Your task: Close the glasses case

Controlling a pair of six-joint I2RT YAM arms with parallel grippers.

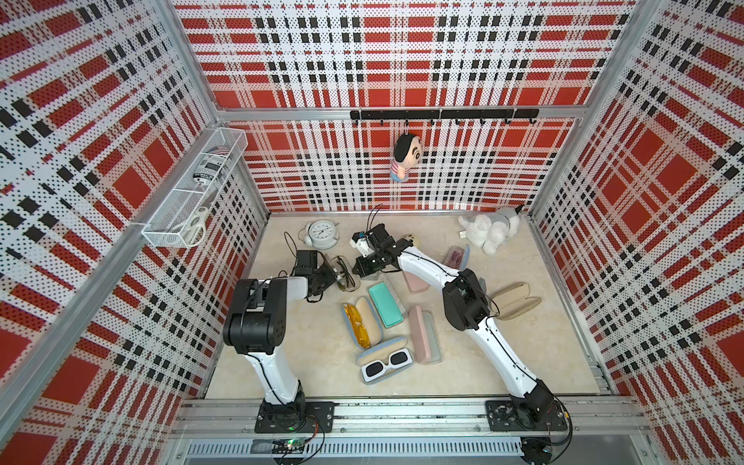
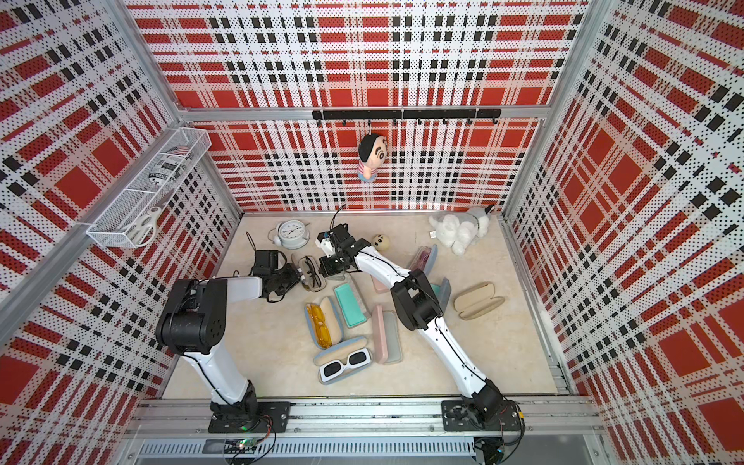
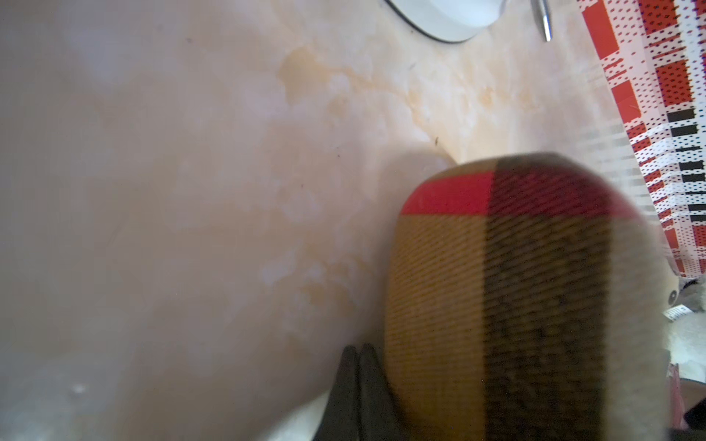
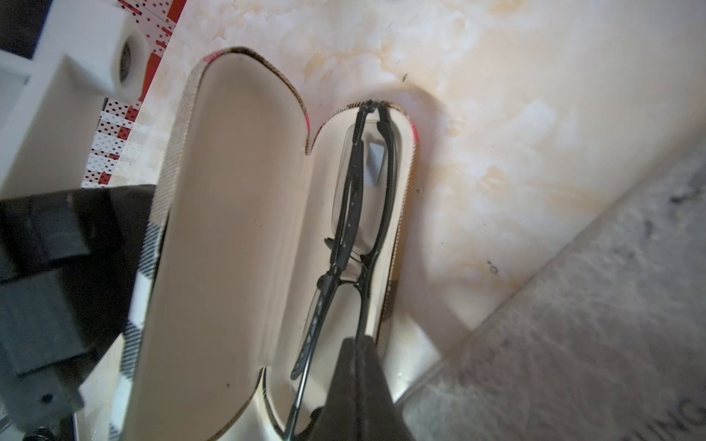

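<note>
The glasses case (image 4: 228, 220) lies open, with a cream lining, a plaid outside and folded black glasses (image 4: 351, 213) in its right half. In the left wrist view its plaid lid (image 3: 507, 308) looms close, tilted up beside my left gripper, which is shut with nothing showing between its fingers. From the outer, left side that gripper is against or very near the lid; contact is hard to make out. My right gripper is shut too, hovering over the lower right edge of the case near the glasses, nothing visible between its fingers.
Behind the case lies a white alarm clock (image 1: 321, 232). Nearby in front are a turquoise case (image 1: 386, 303), a case with yellow glasses (image 1: 356, 324) and a pink case (image 1: 422, 333). Bare table lies to the left front.
</note>
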